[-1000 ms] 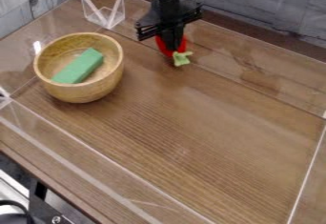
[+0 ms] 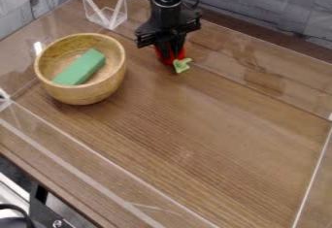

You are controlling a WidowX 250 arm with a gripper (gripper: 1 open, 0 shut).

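Observation:
My black gripper [image 2: 169, 44] reaches down from the top of the view over a red object [image 2: 176, 53] with a small pale green piece [image 2: 182, 65] at its lower right. The gripper's fingers surround or cover the red object; whether they grip it is hard to tell.
A wooden bowl [image 2: 109, 84] holding a green block [image 2: 81, 67] stands at the left. A clear plastic item [image 2: 109, 14] lies at the upper left. The right and front of the wooden table [image 2: 220, 154] are bare.
The gripper has moved slightly lower over the red object, which is now more covered by it. The bowl and green block stay in place.

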